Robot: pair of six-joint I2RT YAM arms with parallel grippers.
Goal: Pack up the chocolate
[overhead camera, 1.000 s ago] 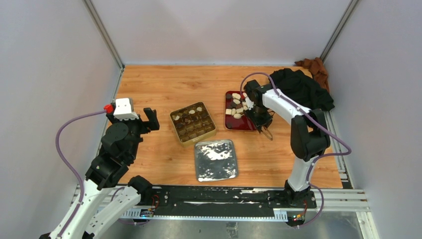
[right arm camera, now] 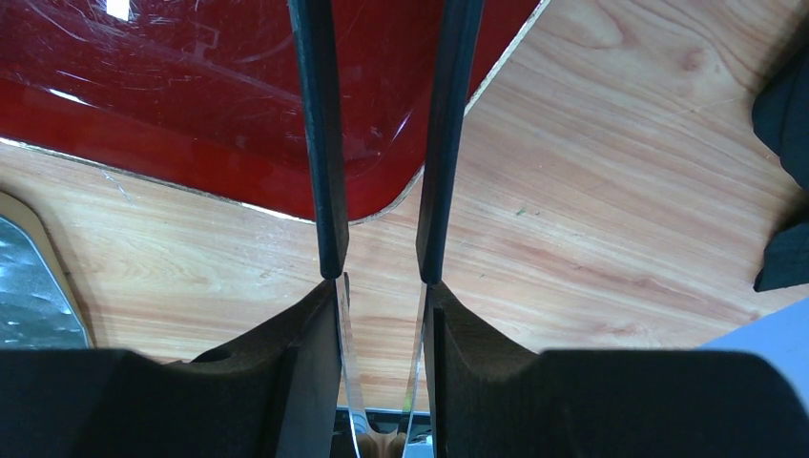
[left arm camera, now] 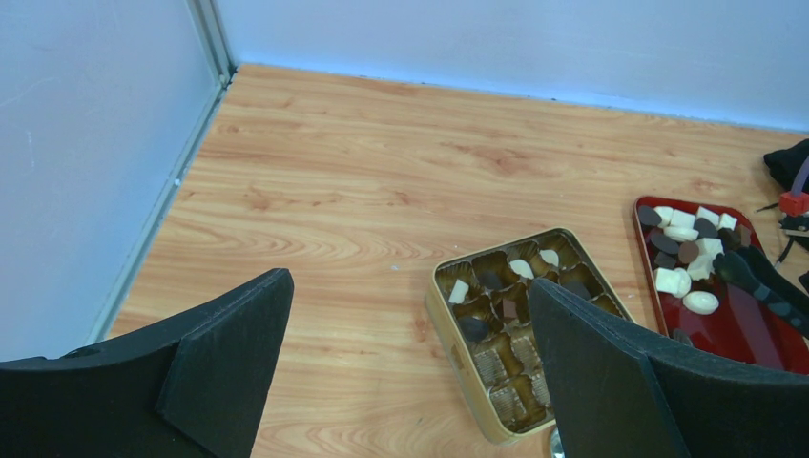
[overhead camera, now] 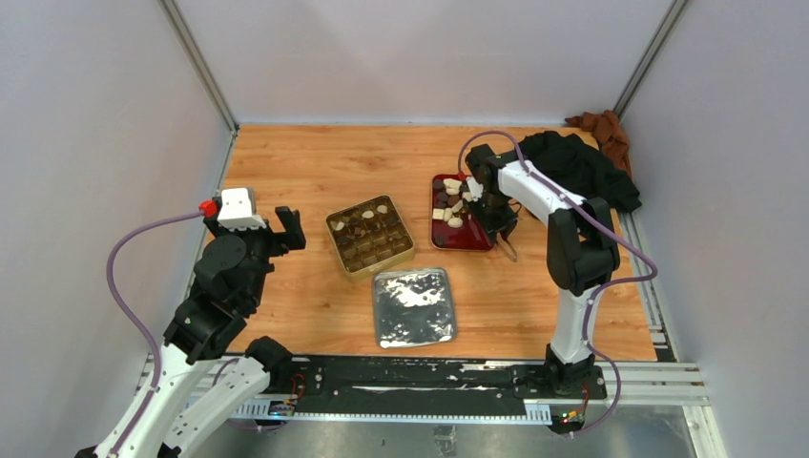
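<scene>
Dark and white chocolates (overhead camera: 455,222) lie in the red tray (left arm camera: 720,334). To its left, the gold box (overhead camera: 382,259) has a compartmented insert with chocolates in several compartments; others look empty. My right gripper is shut on tongs, whose black arms (right arm camera: 325,143) reach over the tray with their tips apart. The tongs' looped end (overhead camera: 508,250) sticks out by the tray's front right corner. The right wrist view does not show the tips, and the arm covers part of the tray from above. Well left of the box, my left gripper stands open and empty.
A silver lid (overhead camera: 414,307) lies flat in front of the gold box. Black cloth (overhead camera: 577,167) and a brown cloth (overhead camera: 606,132) are heaped at the back right corner. Bare tabletop (overhead camera: 305,162) stretches across the back left.
The right arm has shifted slightly left and toward the back with the tongs over the red tray. The left arm, gold box and lid have not moved.
</scene>
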